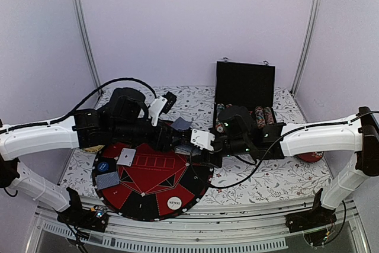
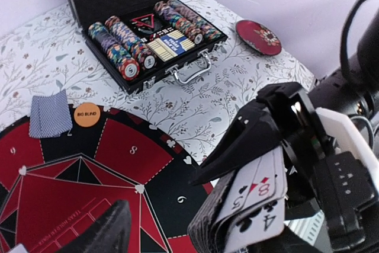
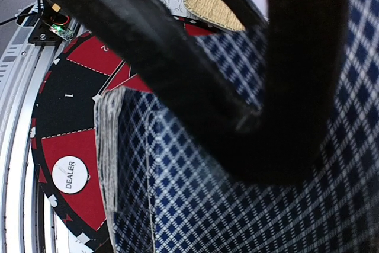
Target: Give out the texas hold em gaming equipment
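Observation:
The card deck (image 2: 254, 220) is clamped in my right gripper (image 1: 200, 150), which is shut on it above the mat's right side. Faces with a 4, 5 and 8 show in the left wrist view; blue patterned backs (image 3: 195, 182) fill much of the right wrist view. Close beside the deck is my left gripper (image 1: 173, 139), its fingers part open; one blurred finger (image 2: 109, 229) shows, and no card is clearly seen between its fingers. Round poker mat (image 1: 157, 199) bears a few dealt cards: a pair (image 2: 51, 115) by the orange Big Blind button (image 2: 87, 115), and others (image 1: 108, 180) at left.
The open chip case (image 2: 148, 42) with chip stacks stands behind the right arm. A red plate (image 2: 258, 37) lies to its right, a woven basket (image 3: 214, 7) at the mat's far left. The white Dealer button (image 3: 70, 175) sits near the front rim. Both arms crowd the middle.

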